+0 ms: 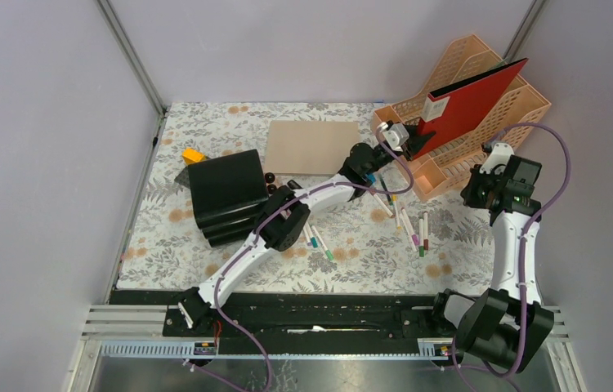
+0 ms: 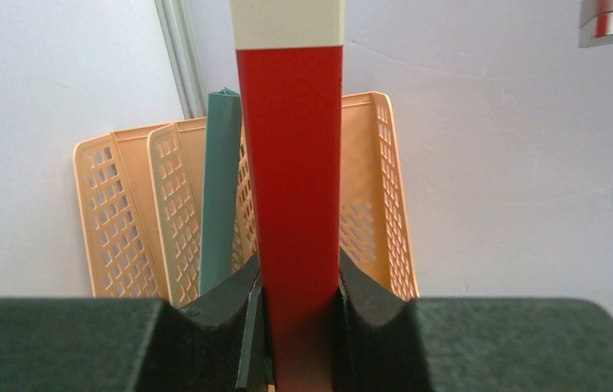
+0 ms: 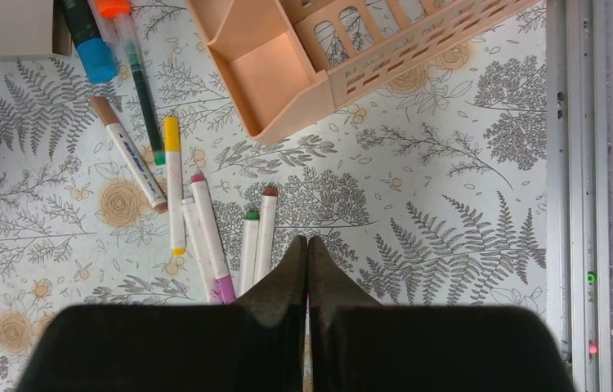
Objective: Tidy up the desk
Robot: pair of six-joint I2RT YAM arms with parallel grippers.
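A red binder (image 1: 473, 106) is held by my left gripper (image 1: 418, 140) over the peach slotted organizer (image 1: 524, 118) at the back right; in the left wrist view its red spine (image 2: 291, 163) stands between the fingers. A teal folder (image 2: 221, 188) is in one slot behind it. My right gripper (image 1: 471, 192) is shut with nothing visible between its fingertips, above the desk right of the loose markers (image 3: 209, 233).
A black drawer unit (image 1: 225, 192), a yellow object (image 1: 193, 155) and a beige board (image 1: 307, 139) lie on the left and middle of the desk. Markers are scattered across the middle. The front-right strip beside them is clear.
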